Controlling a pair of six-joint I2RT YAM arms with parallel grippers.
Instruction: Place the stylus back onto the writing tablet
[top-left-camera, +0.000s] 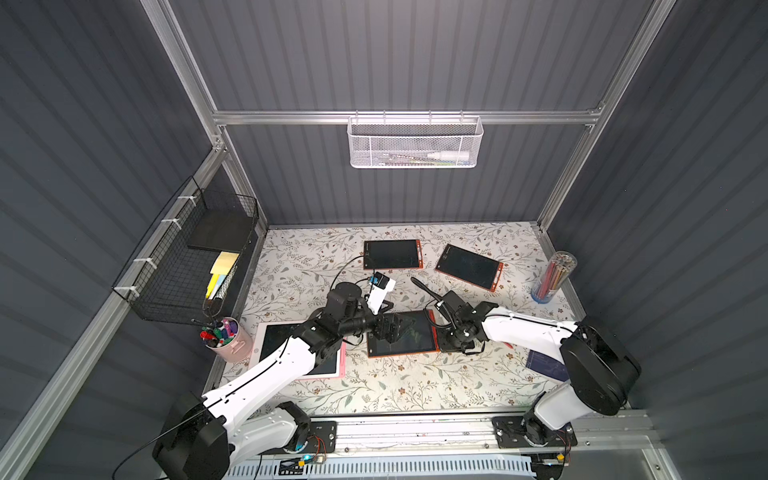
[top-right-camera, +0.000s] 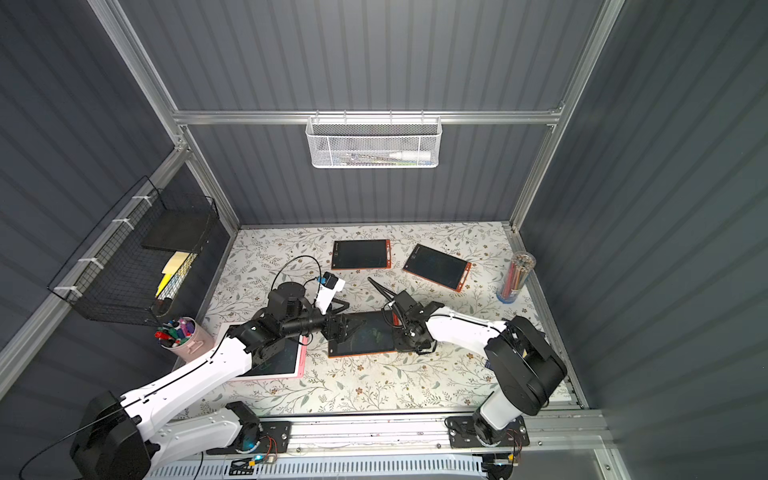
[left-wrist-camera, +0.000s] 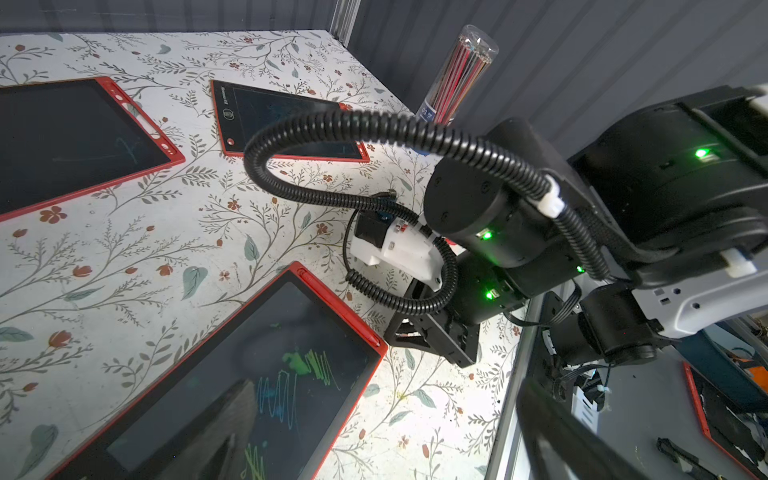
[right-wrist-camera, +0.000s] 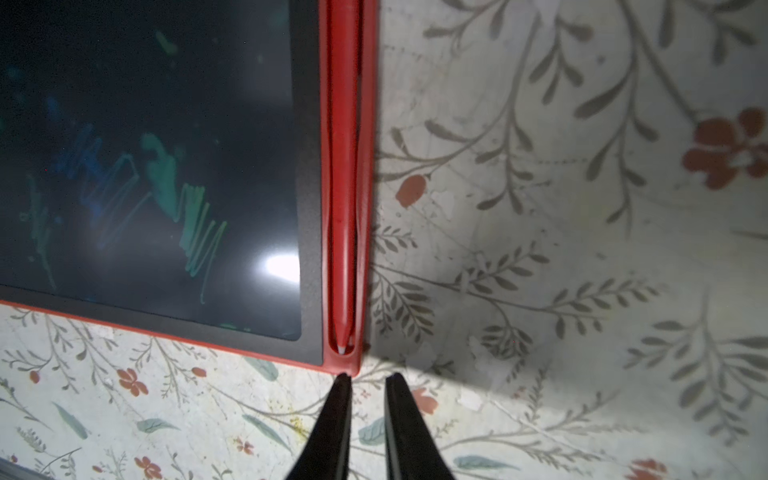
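The red stylus (right-wrist-camera: 344, 200) lies lengthwise in the slot along the red edge of the writing tablet (right-wrist-camera: 200, 240), its pale tip near the slot's lower end. Just past that end my right gripper is shut, only a narrow bare gap showing between its fingertips; in the top left view the tablet's red edge shows just left of the gripper. My left gripper stands open over the scribbled screen, its blurred fingers wide apart and nothing between them. A second red stylus (top-left-camera: 508, 345) lies on the table, mostly hidden under the right forearm.
Two more tablets (top-left-camera: 392, 254) (top-left-camera: 469, 266) lie behind. A white-framed tablet (top-left-camera: 276, 336) is under the left arm. The pen cup (top-left-camera: 234, 345) stands at left, a clear tube of pencils (top-left-camera: 553, 278) at back right. Front-middle table is clear.
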